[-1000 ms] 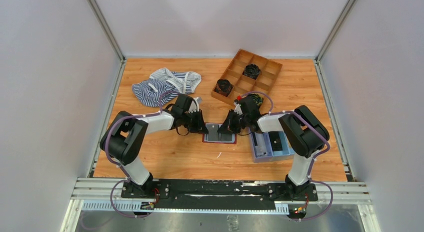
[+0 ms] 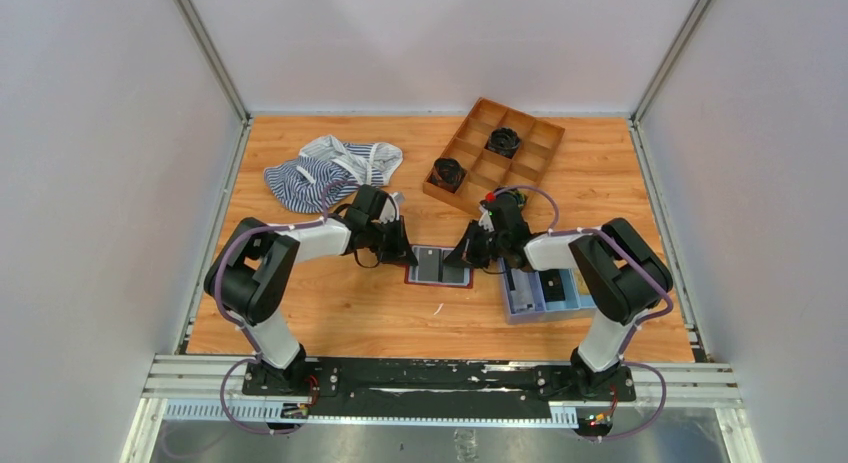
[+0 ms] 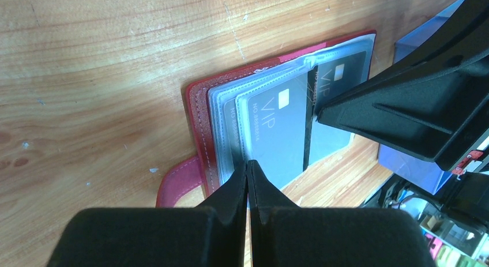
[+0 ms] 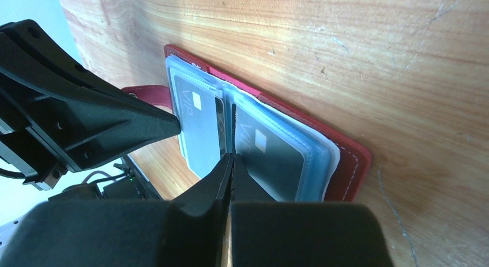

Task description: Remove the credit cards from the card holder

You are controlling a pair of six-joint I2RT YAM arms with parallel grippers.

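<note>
The card holder [image 2: 438, 282], red with clear plastic sleeves, lies open on the table between my grippers. In the left wrist view, a grey VIP card [image 3: 271, 108] sits in the left sleeve, its dark striped edge at the centre fold. Another dark card [image 3: 340, 68] is in the right-hand sleeve. My left gripper is shut at the left sleeve's outer edge; whether plastic is pinched there is unclear. My right gripper is shut over the fold, nothing between its fingers. The left card's dark edge [image 4: 221, 120] lies outside them.
Just right of the holder stands a bluish compartment box [image 2: 540, 316], under the right arm. A wooden divided tray [image 2: 545, 143] with black coils is behind, and a striped cloth [image 2: 300, 183] lies back left. Bare table [image 2: 400, 328] extends in front.
My right gripper has moved slightly right. Its fingers closed at the fold but missed the dark edge of the left VIP card. That edge, tilted up before, now lies flatter. The left gripper has barely moved.
</note>
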